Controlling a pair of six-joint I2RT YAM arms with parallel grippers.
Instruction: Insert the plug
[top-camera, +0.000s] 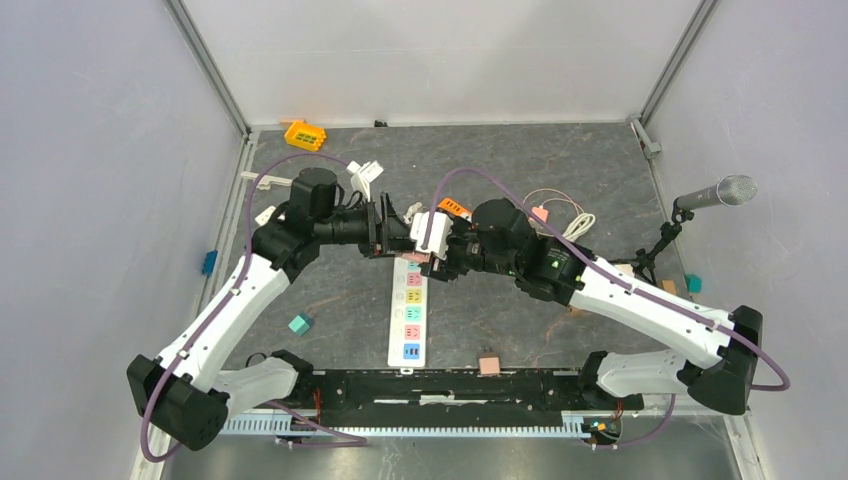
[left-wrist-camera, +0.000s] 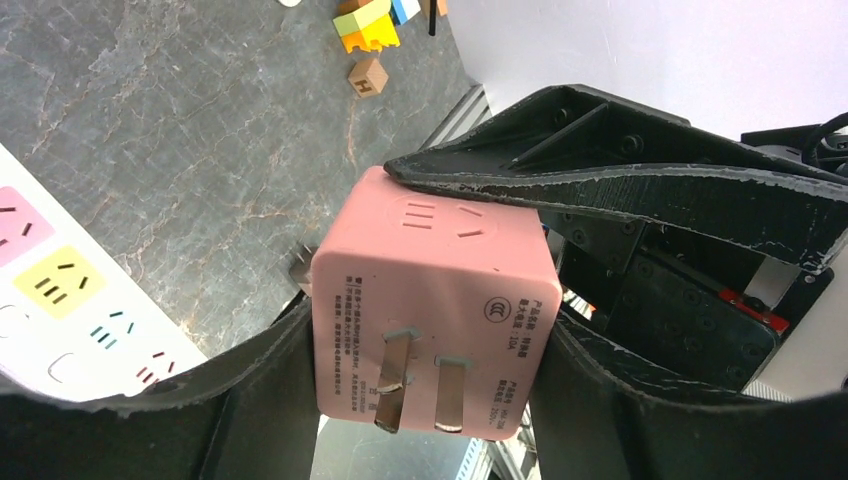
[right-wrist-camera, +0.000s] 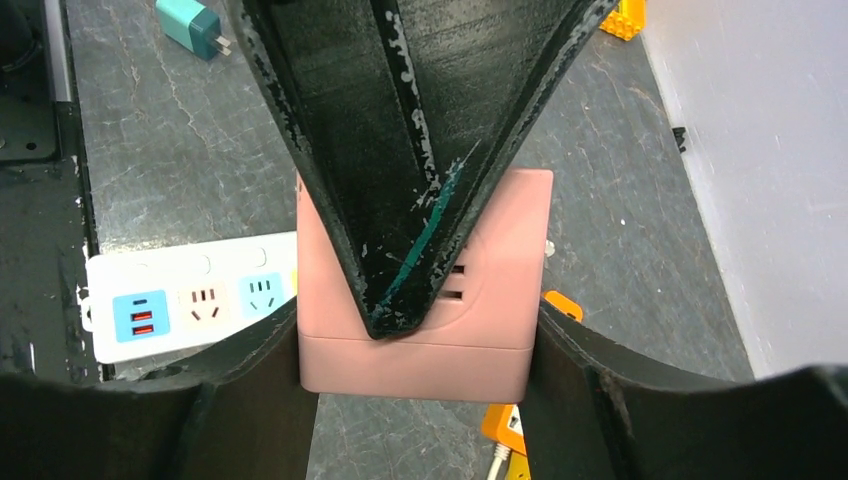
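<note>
A pink block-shaped plug (left-wrist-camera: 430, 275) is clamped by both grippers above the table, past the far end of the white power strip (top-camera: 408, 320). My left gripper (top-camera: 395, 238) is shut on it from the left. From the opposite side my right gripper (top-camera: 433, 255) is shut on it too. In the left wrist view three flat metal prongs (left-wrist-camera: 450, 395) stick out of the plug's face. The right wrist view shows the plug's slotted side, partly covered by a black finger (right-wrist-camera: 400, 200) of the left gripper. Colored sockets run along the strip, free of plugs.
An orange power strip (right-wrist-camera: 505, 425) lies past the white strip. A teal plug (top-camera: 300, 323) rests at the left, another pink plug (top-camera: 489, 364) at the front edge. A microphone stand (top-camera: 655, 245) is at the right.
</note>
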